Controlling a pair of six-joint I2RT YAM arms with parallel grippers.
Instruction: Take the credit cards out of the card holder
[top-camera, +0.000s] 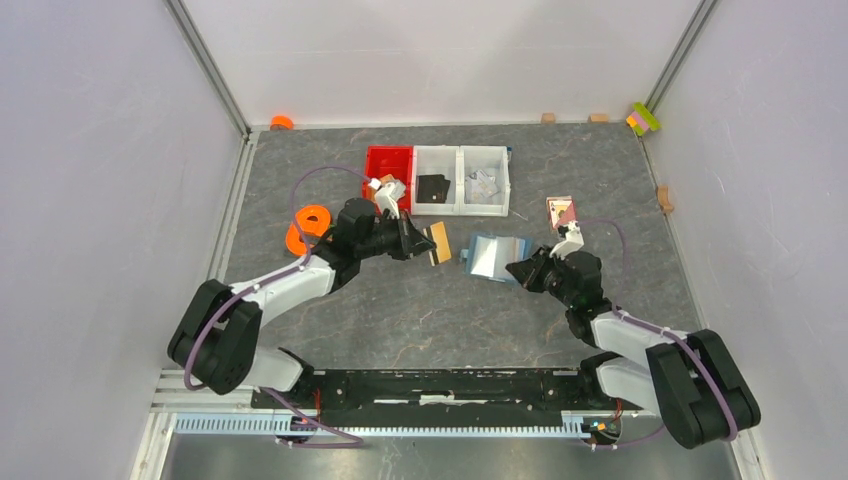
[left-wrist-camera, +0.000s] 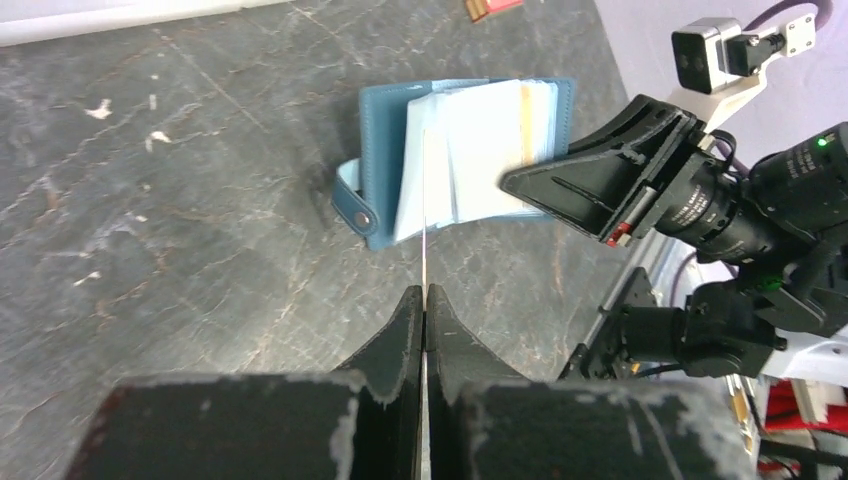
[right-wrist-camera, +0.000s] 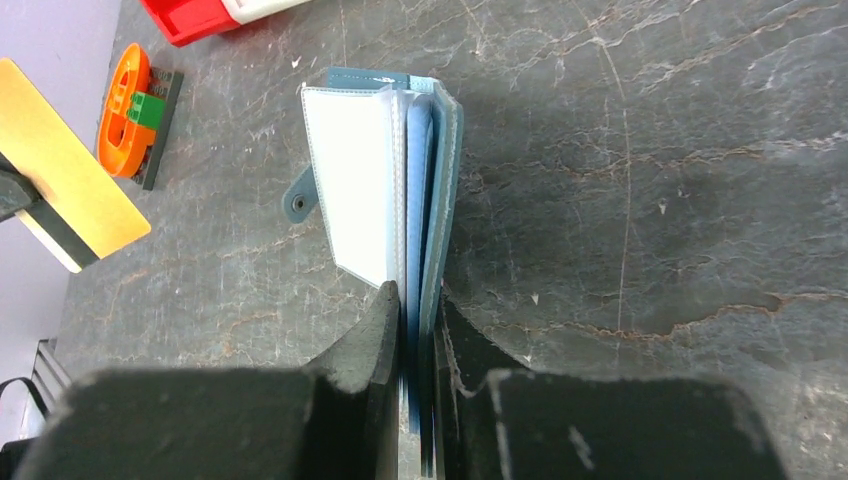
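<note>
A blue card holder with clear sleeves (top-camera: 492, 255) hangs from my right gripper (top-camera: 516, 268), which is shut on it; in the right wrist view its pages (right-wrist-camera: 350, 180) stand upright between the fingers. A yellow card with a black stripe (top-camera: 439, 240) is held by my left gripper (top-camera: 420, 245), clear of the holder's left side; the right wrist view shows it at the far left (right-wrist-camera: 75, 165). In the left wrist view it is seen edge-on between the shut fingers.
At the back are a red bin (top-camera: 390, 155) and white bins (top-camera: 437, 208) with small items. An orange toy (top-camera: 296, 240) lies left, a small box (top-camera: 560, 208) right. The front middle of the table is clear.
</note>
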